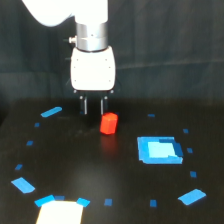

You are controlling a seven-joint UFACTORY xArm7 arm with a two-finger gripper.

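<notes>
My gripper [93,105] points downward at the left of centre, its two thin dark fingers spread apart. Dark space shows between them. A small red block [109,124] is just to the lower right of the right-hand finger, close to its tip. Whether the finger touches the block cannot be made out against the dark background. To the right, a shallow blue tray [143,160] with a pale patch inside lies on the dark table.
Blue tape marks, among them a strip [23,185] at the left and another [192,197] at the right, dot the black surface. A cream-coloured object [60,212] enters at the bottom edge. Dark open table lies between block and tray.
</notes>
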